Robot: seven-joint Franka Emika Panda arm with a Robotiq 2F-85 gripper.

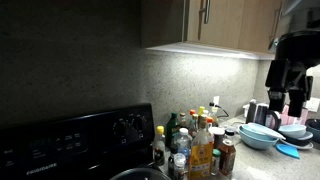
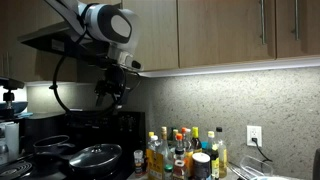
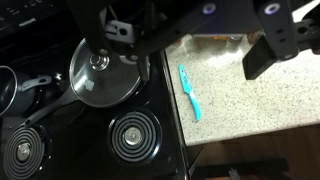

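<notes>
My gripper is open, its dark fingers well apart at the top of the wrist view, with nothing held between them. Below it, on the speckled counter, lies a turquoise knife-like utensil. A glass-lidded pan sits on the black stove to the left, its handle pointing toward the lower left. Beyond that handle is a smaller pot, cut off by the frame edge. In exterior view 2 the gripper hangs high above the lidded pan, touching nothing.
Several bottles and jars crowd the counter beside the stove. Light-blue bowls stand farther right. Wooden cabinets overhang the back wall. Two coil burners are bare, and the counter around the turquoise utensil is clear.
</notes>
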